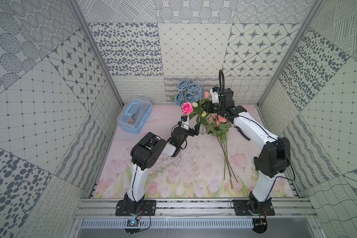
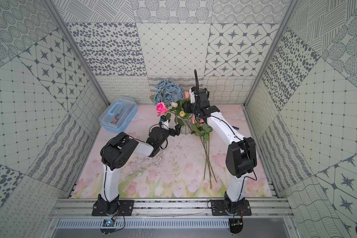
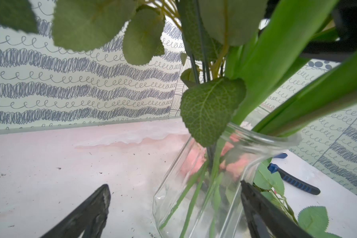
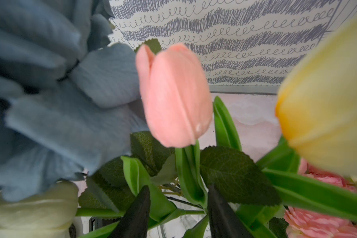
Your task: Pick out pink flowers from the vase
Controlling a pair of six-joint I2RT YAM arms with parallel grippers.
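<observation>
A glass vase [image 3: 174, 202] holds a bright pink rose [image 1: 186, 107], blue flowers [image 1: 188, 91], yellow and cream blooms and a pink tulip [image 4: 174, 97]. My right gripper is open among the leaves just below that tulip, with its green stem between and beyond the fingertips. My left gripper is open low beside the vase, its fingertips either side of the glass in the left wrist view, apparently not closed on it. Long-stemmed flowers with pink heads [image 1: 222, 119] lie on the table right of the vase.
A blue lidded box [image 1: 132, 119] sits at the back left. Dark-handled pliers [image 3: 293, 180] lie right of the vase, and the front right arm partly covers a screwdriver [image 1: 256, 160]. The left and front middle of the table [image 1: 186, 170] are largely clear.
</observation>
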